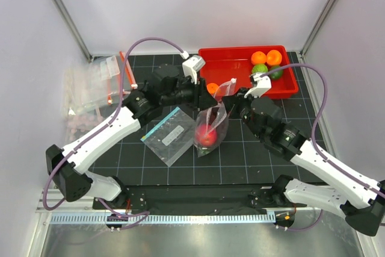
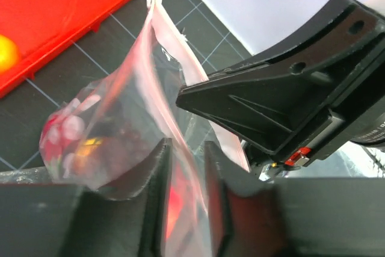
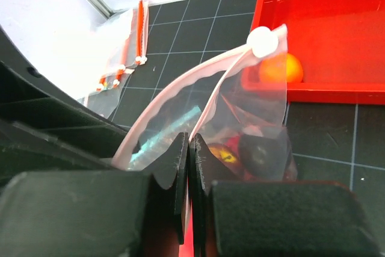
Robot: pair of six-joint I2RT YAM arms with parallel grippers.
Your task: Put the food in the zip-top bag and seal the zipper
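Observation:
The clear zip bag (image 1: 207, 129) hangs between my grippers, with a red fruit (image 1: 206, 136) low inside and other food hidden behind the film. Its pink rim (image 3: 160, 102) narrows to a white slider end (image 3: 262, 41) in the right wrist view. My right gripper is shut on the bag's edge. Close beside it in the top view is my left gripper (image 1: 210, 104). In the left wrist view a gap separates the left fingers (image 2: 157, 170), and a strip of pink rim (image 2: 159, 103) runs down between or just beyond them; contact cannot be told.
A red tray (image 1: 225, 63) at the back right holds oranges (image 1: 258, 58) and green produce. A flat zip bag (image 1: 171, 135) lies left of the hanging bag. More bags (image 1: 99, 82) lie at the far left. The front right of the tiled mat is clear.

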